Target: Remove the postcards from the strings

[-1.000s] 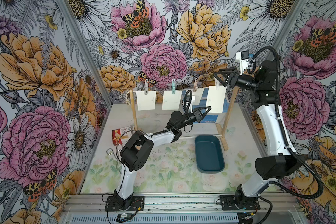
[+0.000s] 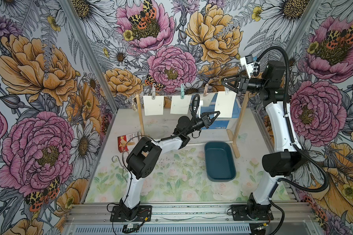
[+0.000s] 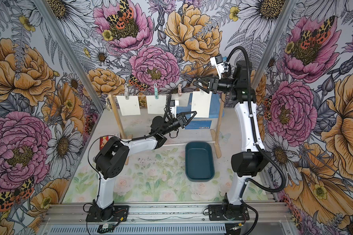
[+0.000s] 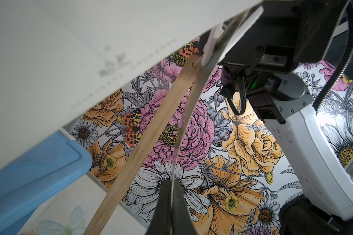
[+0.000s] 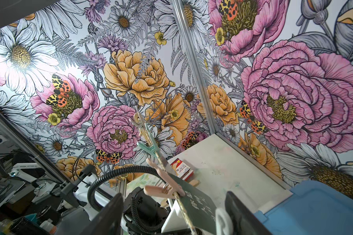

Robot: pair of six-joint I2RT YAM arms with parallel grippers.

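Observation:
Several postcards hang from a string between two wooden posts. The rightmost postcard [image 2: 226, 105] hangs below a white clip [image 5: 223, 221]. My left gripper is shut on this postcard's lower left edge, which appears edge-on in the left wrist view. My right gripper [image 2: 224, 83] stands open, its fingers around the white clip at the card's top. Further left hang a postcard [image 2: 153, 106] on a grey clip [image 2: 153, 90], another postcard [image 2: 180, 105] on a teal clip [image 2: 182, 91], and a third, partly hidden postcard [image 5: 200, 208] on a pink clip [image 5: 166, 190].
On the table in front of the rack, a dark teal bin [image 2: 220, 178] stands empty. A blue box [image 4: 47, 168] sits behind the right end of the string. The right wooden post [image 2: 241, 117] is close to my right gripper. A red box [image 2: 124, 143] lies far left.
My right arm has shifted slightly left, its gripper staying near the white clip. The rightmost postcard's lower end and my left gripper have moved a little left.

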